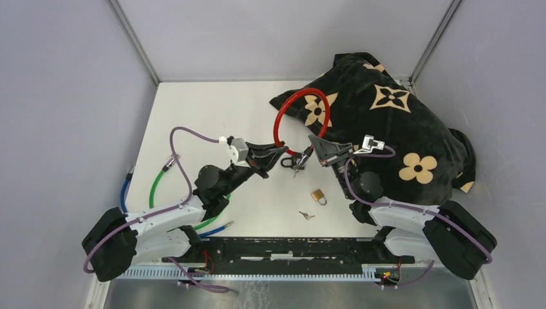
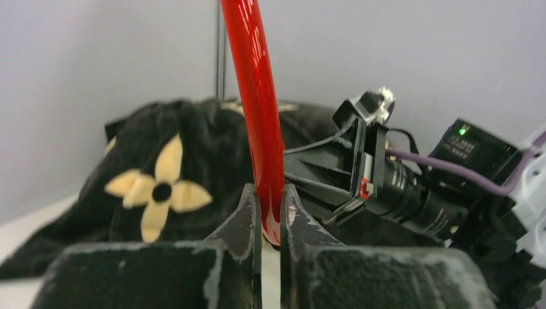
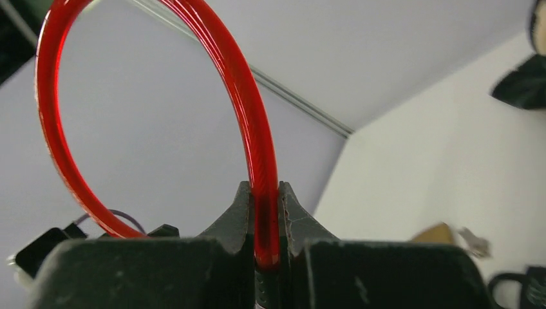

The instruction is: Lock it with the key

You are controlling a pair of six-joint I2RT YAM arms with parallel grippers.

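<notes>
A red cable lock [image 1: 279, 122] is bent into a loop and held between both arms. Its two ends meet at a metal lock head [image 1: 302, 156], from which keys [image 1: 295, 172] appear to hang. On the loop's left side, my left gripper [image 1: 283, 148] is shut on the red cable; the left wrist view shows the red tube [image 2: 261, 122] between its fingers. My right gripper [image 1: 313, 140] is shut on the cable's other side, close to the head, and the right wrist view shows the tube [image 3: 259, 161] in its grip. Whether the ends are locked together cannot be made out.
A black padlock [image 1: 288, 162] lies below the lock head, partly covered. Nearer the front are a brass padlock [image 1: 319, 196] and loose keys [image 1: 306, 215]. Green [image 1: 154, 187] and blue [image 1: 123, 193] cables lie at left. A dark patterned cloth [image 1: 393, 129] fills the right back.
</notes>
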